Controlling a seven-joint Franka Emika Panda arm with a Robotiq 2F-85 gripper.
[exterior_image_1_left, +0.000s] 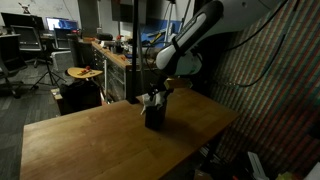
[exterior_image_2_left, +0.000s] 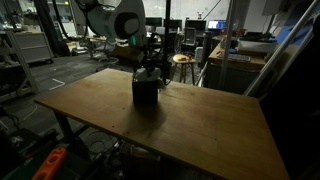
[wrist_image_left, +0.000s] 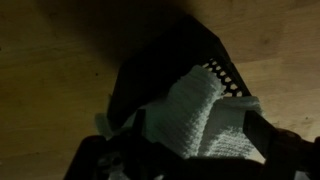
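Observation:
A black box (exterior_image_1_left: 155, 117) with a perforated side stands on the wooden table; in exterior view 2 the same box (exterior_image_2_left: 146, 92) is near the table's far-left part. Pale, crumpled cloth (wrist_image_left: 190, 115) spills over its opening and rim, also visible as a light patch (exterior_image_1_left: 153, 99) on top. My gripper is open above the box. Its dark fingertips stand apart at the lower left and right of the wrist view, with the cloth showing between and below them. Much of the box's inside is hidden by the cloth and shadow.
The wooden table (exterior_image_2_left: 215, 125) has wide bare room on the side away from the arm. Behind it are a round stool (exterior_image_1_left: 84, 73), an office chair (exterior_image_1_left: 31, 42) and desks. A dark post (exterior_image_1_left: 135, 50) rises close behind the table.

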